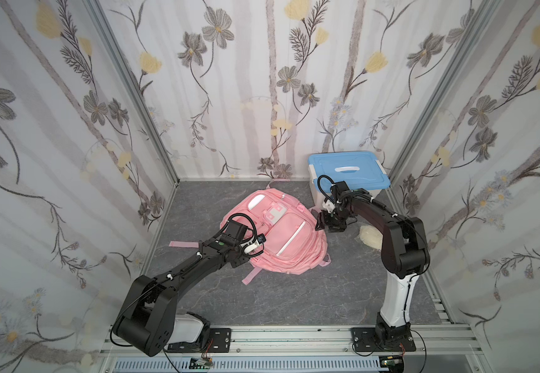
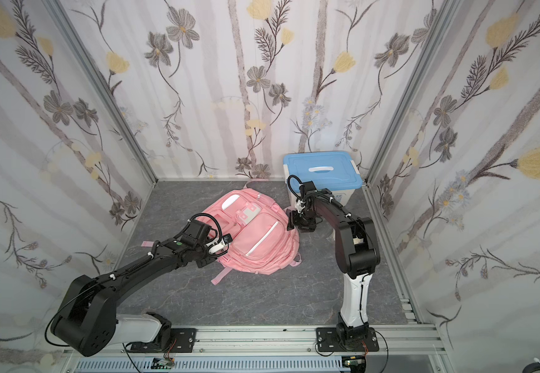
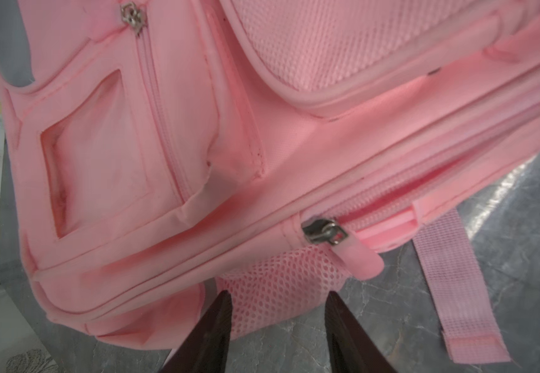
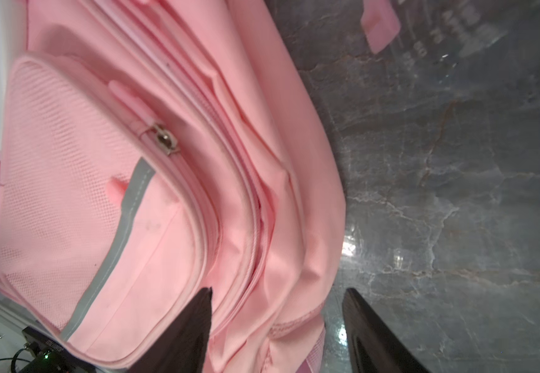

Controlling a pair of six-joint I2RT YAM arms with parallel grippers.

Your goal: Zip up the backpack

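Observation:
The pink backpack (image 1: 291, 233) lies flat on the grey floor, its front pocket facing up. In the left wrist view a metal zipper slider (image 3: 326, 231) with a pink pull tab (image 3: 362, 260) sits on the side seam, and the track to its right is parted. My left gripper has its fingers apart just below that tab, with nothing held between them. At the bag's right edge, my right gripper stands open, one finger over the folds and the other over bare floor. Another slider (image 4: 163, 138) shows on the front pocket.
Behind the right arm stands a white box with a blue lid (image 1: 347, 171). A pale yellowish item (image 1: 370, 237) rests right of the bag. Pink straps (image 3: 459, 286) lie loose on the floor, which is clear in front of the bag.

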